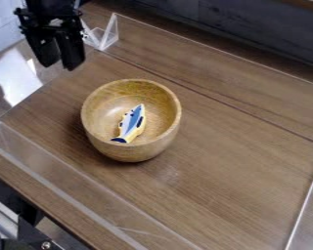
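A round wooden bowl [159, 125] stands in the middle-left of the wooden table. Inside it lies a small blue, white and yellow fish-shaped object [130, 122]. My black gripper [58, 57] hangs at the upper left, above and behind the bowl and apart from it. It is open, and I see nothing held in it.
Clear plastic barriers [102, 37] line the left side, one standing behind the gripper and others along the near left edge. The table [245, 161] is bare to the right and behind the bowl. A dark wall runs along the back.
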